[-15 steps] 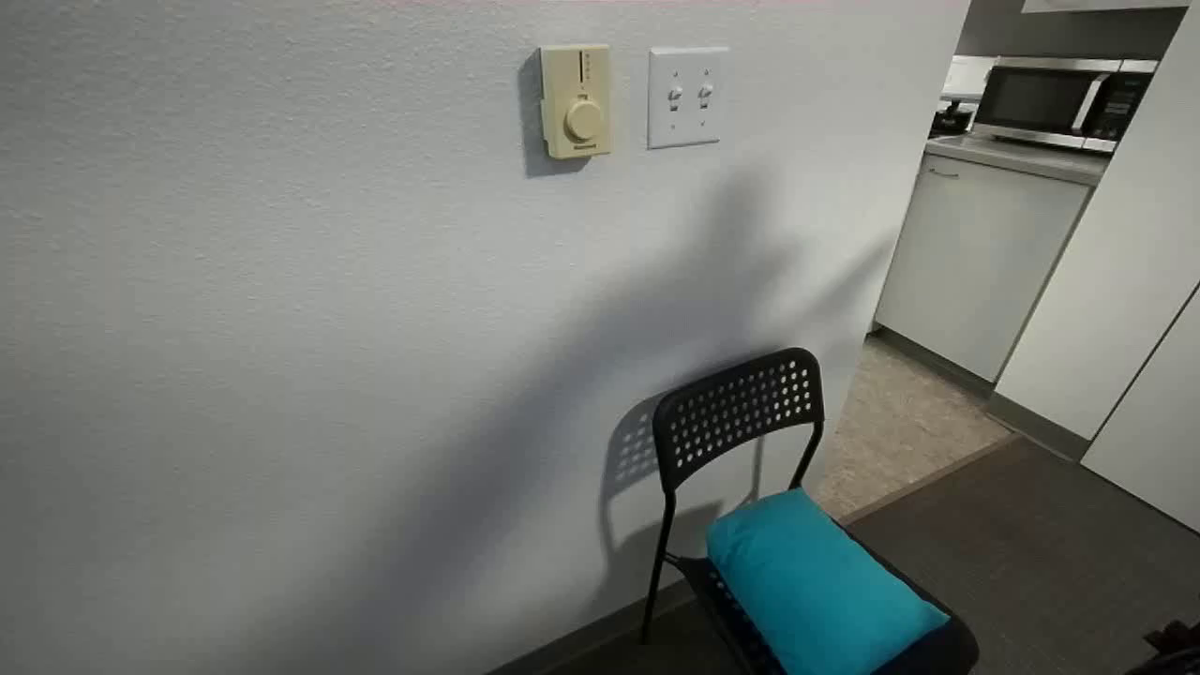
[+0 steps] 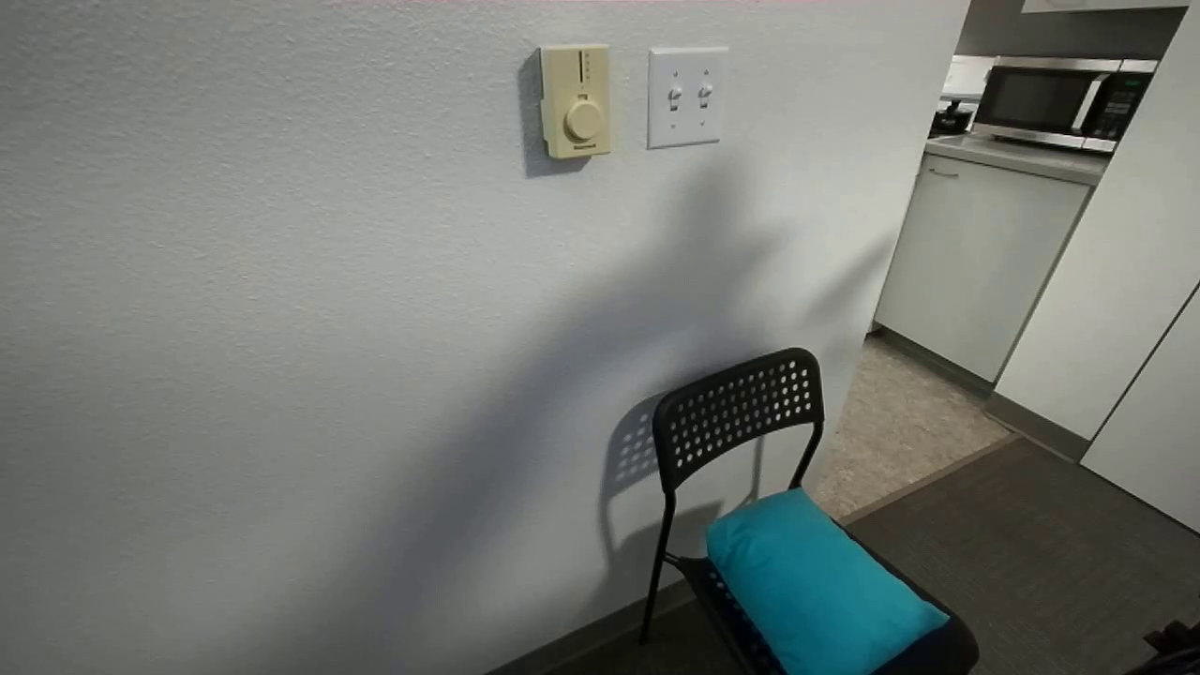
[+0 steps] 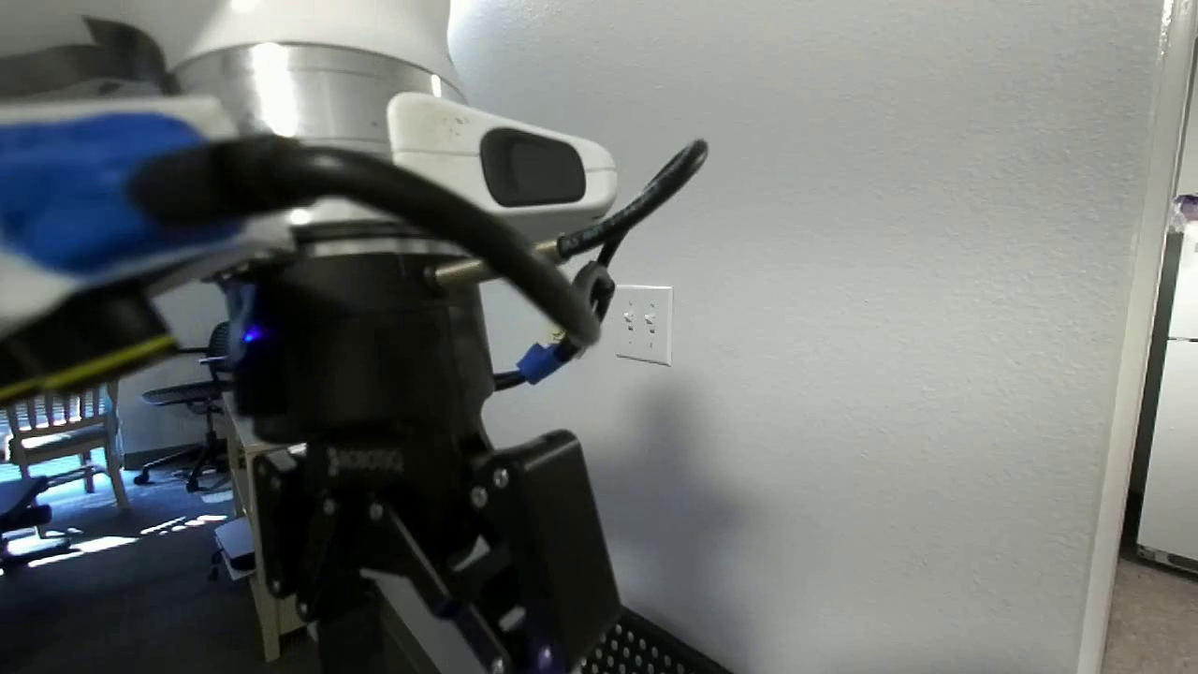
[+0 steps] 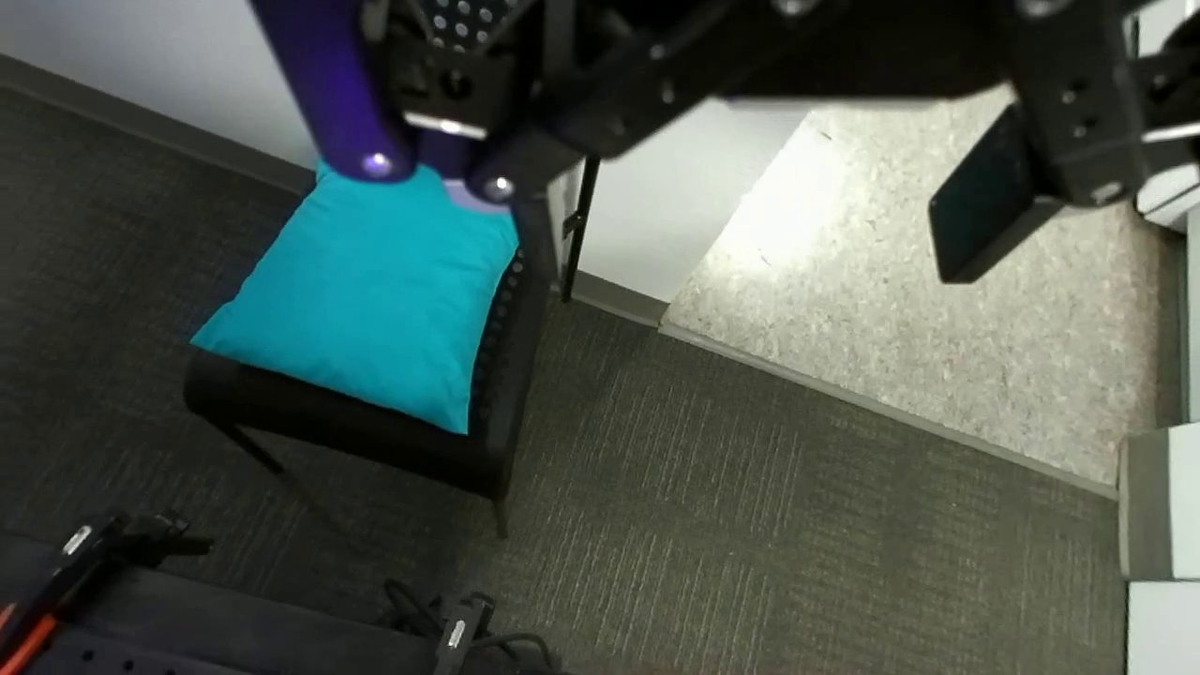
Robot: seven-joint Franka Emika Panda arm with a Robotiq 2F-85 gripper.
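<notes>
In the wrist view my gripper stands open, a wide gap between its fingers and nothing visible in it. The right finger's dark pad (image 4: pixel 981 202) shows clearly, while the left side is blurred and overlaps the cushion in the picture. A turquoise cushion (image 4: pixel 377 298) lies on the seat of a black chair (image 2: pixel 737 416) with a perforated backrest. On the wall above are a beige thermostat (image 2: pixel 577 101) with a round dial and a white double light switch (image 2: pixel 687 97). Exterior view 2 shows the arm close to the camera, its cables partly covering the thermostat.
The chair stands close to the white wall (image 2: pixel 337 281). Beyond the wall's edge lies a kitchen area with a microwave (image 2: pixel 1046 101) on a counter. Dark carpet (image 4: pixel 675 484) to the right of the chair is clear. Cables (image 3: pixel 427 213) loop out beside the gripper.
On the wall, the upper part of the arm's shadow has shifted slightly left. The chair, cushion, thermostat and switch have not moved.
</notes>
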